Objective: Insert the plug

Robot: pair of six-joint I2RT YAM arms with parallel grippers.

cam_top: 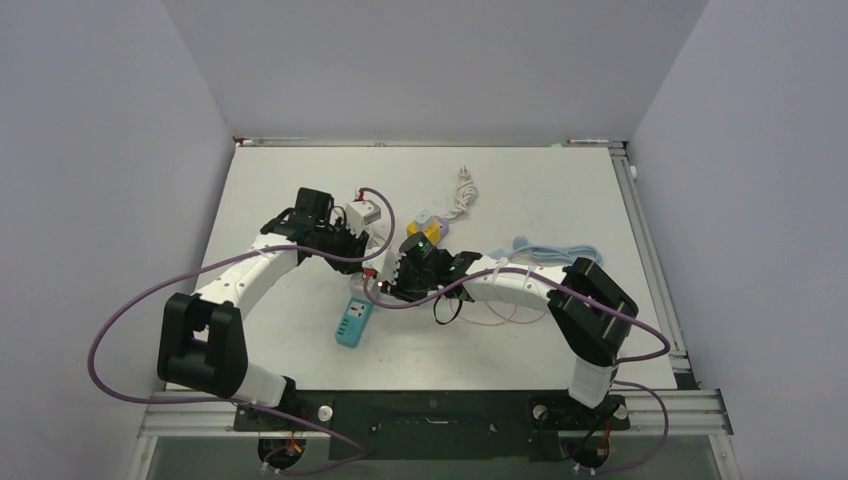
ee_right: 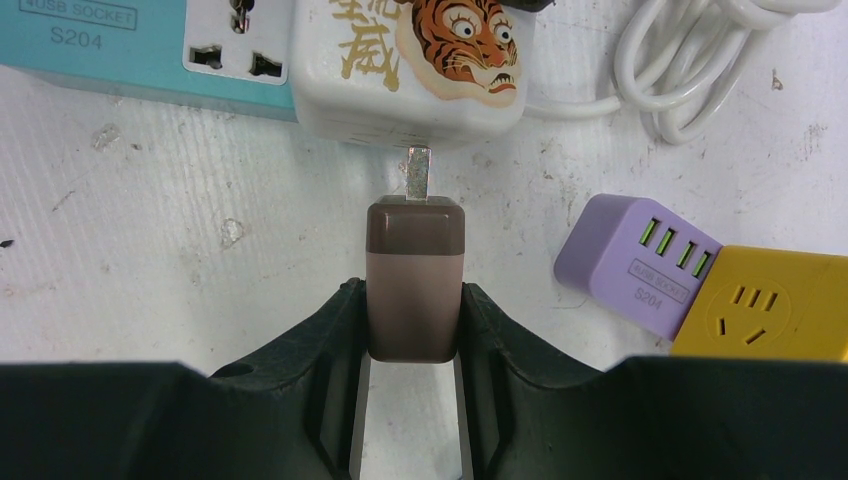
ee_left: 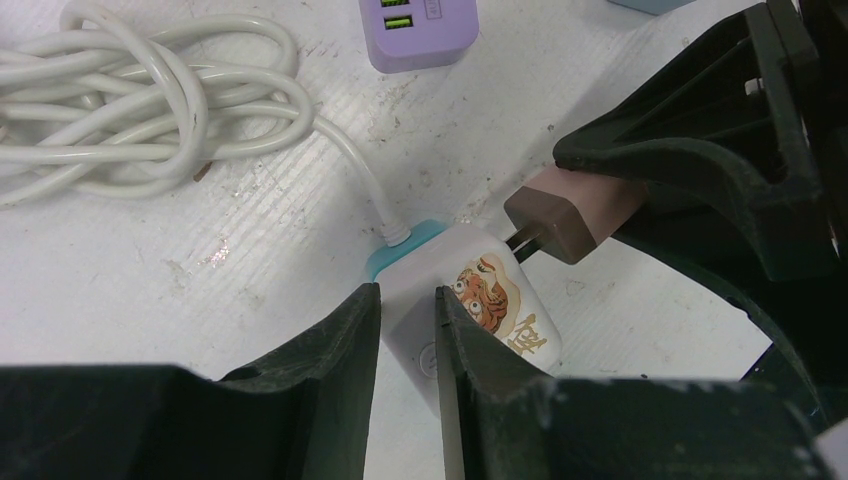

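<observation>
My right gripper is shut on a brown plug (ee_right: 414, 280), whose metal prongs point at the side of a white tiger-print adapter (ee_right: 415, 75). Part of the prongs shows between plug and adapter; whether their tips are inside I cannot tell. My left gripper is shut on that white adapter (ee_left: 470, 310), which sits by the end of a teal power strip (ee_right: 140, 60). In the top view both grippers meet near the table's middle.
A purple USB socket (ee_right: 630, 260) and yellow socket (ee_right: 760, 300) lie nearby, with coiled white cable (ee_left: 150, 120). A blue cable bundle (cam_top: 560, 252) lies at right. The table's back is mostly clear.
</observation>
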